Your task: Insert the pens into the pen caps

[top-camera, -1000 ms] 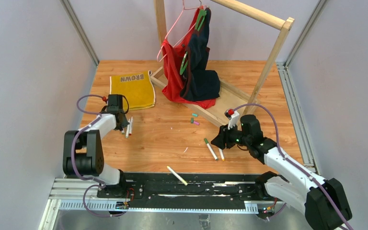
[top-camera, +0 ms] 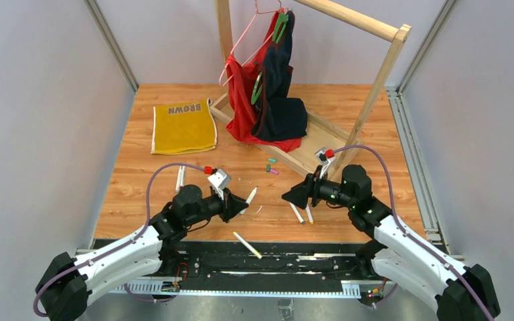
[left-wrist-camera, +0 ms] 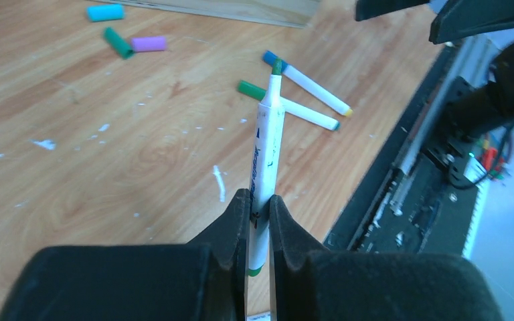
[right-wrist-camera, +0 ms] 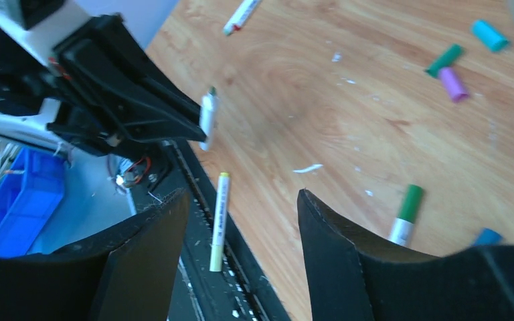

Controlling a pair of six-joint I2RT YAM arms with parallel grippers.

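Note:
In the left wrist view my left gripper is shut on a white pen (left-wrist-camera: 268,144) with a green, uncapped tip pointing up and away. My right gripper (top-camera: 290,198) stands open and empty, facing the left one across a gap. Three loose caps lie near the tray: a teal cap (left-wrist-camera: 106,13), a green cap (left-wrist-camera: 118,42) and a purple cap (left-wrist-camera: 148,43). Below the right gripper rest a green-ended pen (left-wrist-camera: 301,110) and a blue-ended pen (left-wrist-camera: 318,89). A yellow-tipped pen (top-camera: 247,245) lies at the table's front edge.
More white pens (top-camera: 180,179) lie behind the left arm. A wooden tray (top-camera: 291,158) with a rack holds hanging red and dark clothes (top-camera: 268,100) at the back. A yellow cloth (top-camera: 184,127) lies back left. White scraps dot the mostly clear middle.
My left gripper has swung from the pens at the left to the table's middle, carrying the green-tipped pen. The right gripper has shifted slightly left.

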